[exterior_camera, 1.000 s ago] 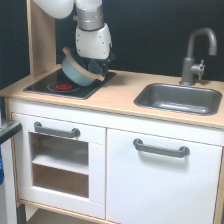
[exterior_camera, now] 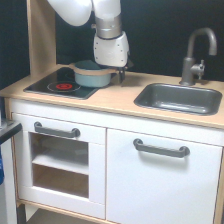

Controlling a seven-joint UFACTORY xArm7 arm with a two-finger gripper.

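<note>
A grey-blue pot with a tan rim sits about level at the back right of the black cooktop. At the pot's right side, above the wooden counter, is my gripper, pointing down from the white arm. Its dark fingers are small and partly merge with the dark background. They look close to or touching the pot's right edge. Whether they are closed on a handle cannot be made out.
A grey sink with a tall faucet takes up the right of the counter. Clear wood lies between cooktop and sink. Below are a toy oven and a white cabinet door.
The pot was tilted and raised on its left; now it is about level and lower. My arm and gripper have moved right and slightly down.
</note>
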